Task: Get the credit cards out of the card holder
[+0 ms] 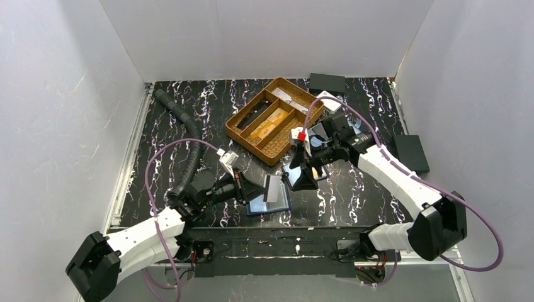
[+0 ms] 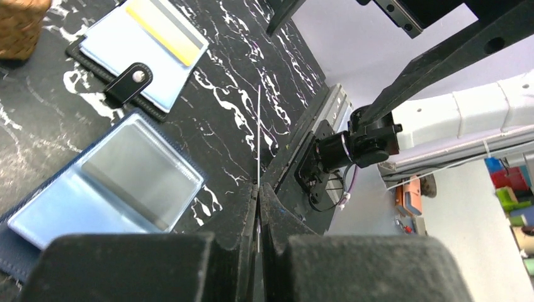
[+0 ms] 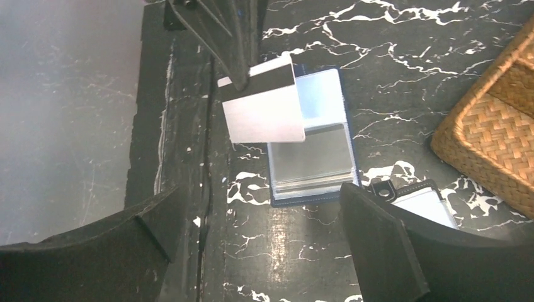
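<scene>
A white card with a dark stripe [image 1: 272,189] is held upright in my left gripper [image 1: 261,190], which is shut on it; in the left wrist view it shows edge-on as a thin line. Beneath lies the open blue card holder [image 1: 257,206] [image 2: 75,207] [image 3: 312,165], with clear sleeves. My right gripper [image 1: 294,179] is open, empty, just right of the card. A second holder with cards [image 2: 145,50] [image 3: 425,207] lies partly under it.
The wicker tray [image 1: 239,132] stands at the back centre. A black hose [image 1: 192,151] runs along the left. More card holders and dark boxes [image 1: 409,155] sit at the back and right. Walls enclose the table.
</scene>
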